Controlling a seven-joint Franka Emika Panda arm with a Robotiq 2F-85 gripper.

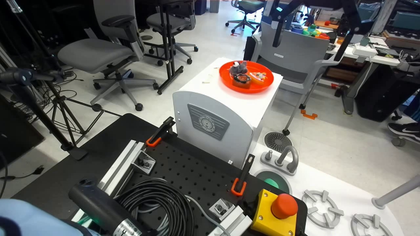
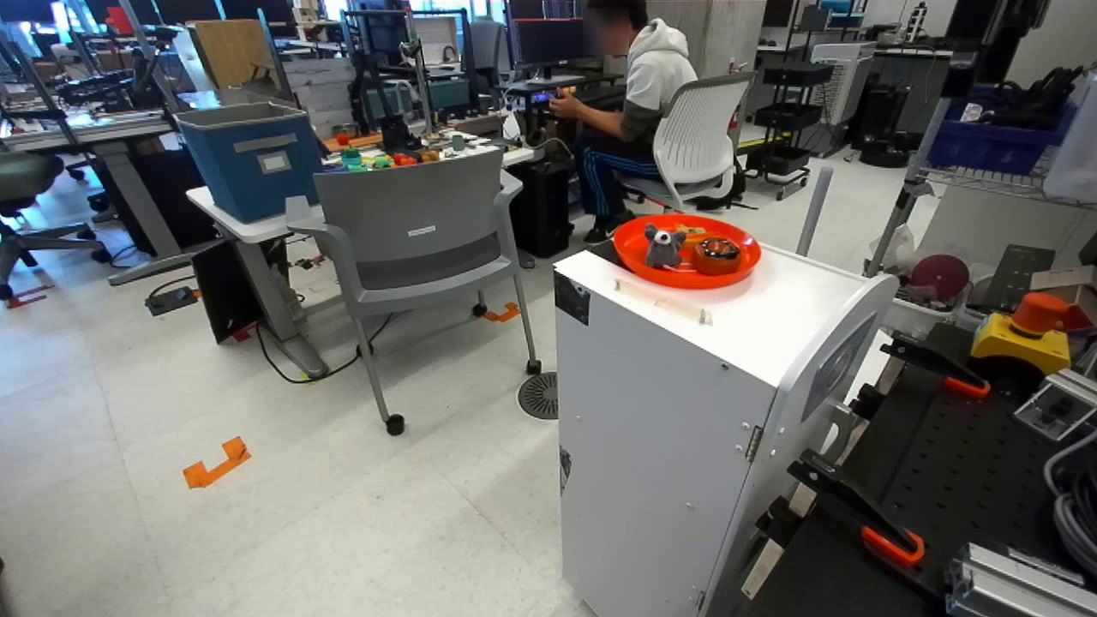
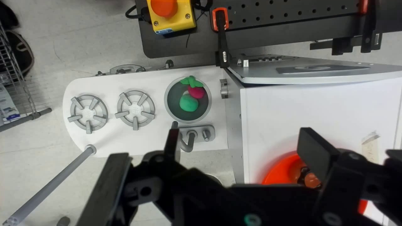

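My gripper point(image 1: 307, 51) hangs at the top of exterior view 1, its two black fingers spread wide apart with nothing between them. In the wrist view the gripper is again open, seen from above. A round red tray point(image 2: 643, 269) rests on the white cabinet top point(image 2: 792, 308). It holds a small grey toy animal point(image 2: 664, 247), a brown round item point(image 2: 716, 253) and an orange-and-white item point(image 1: 258, 76). In the wrist view my fingers partly cover the tray. The toy sink basin point(image 3: 175, 107) contains a green round toy point(image 3: 188, 103) and a dark pink toy with green leaves point(image 3: 196, 92).
Beside the sink stand a grey faucet point(image 3: 190, 138) and two toy burners point(image 3: 135, 109). A grey post point(image 3: 49, 184) rises at the counter's end. Black clamps point(image 1: 244, 173) and a yellow emergency-stop box point(image 1: 271, 216) sit on the black table. A grey chair point(image 2: 411, 226) stands behind the cabinet.
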